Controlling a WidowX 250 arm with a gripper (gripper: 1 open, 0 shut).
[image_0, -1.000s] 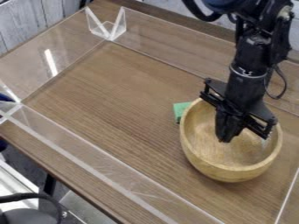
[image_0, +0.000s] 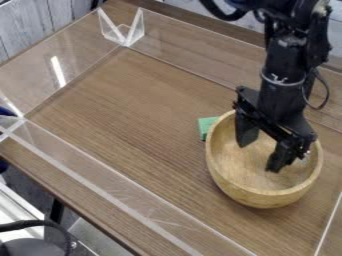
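Note:
My black gripper (image_0: 267, 140) hangs over a wooden bowl (image_0: 261, 190) at the right of the camera view, its fingers spread open and reaching down to about the rim. Whether anything small lies between the fingers is hard to tell. A green object (image_0: 207, 127) lies just left of the bowl, partly behind it.
The wooden table (image_0: 107, 100) is mostly clear to the left. A white wire-like shape (image_0: 122, 30) stands at the back left. Black cables and dark items lie at the lower left edge.
My gripper has opened wider, its fingers spreading apart over the bowl. The bowl and green object look unmoved.

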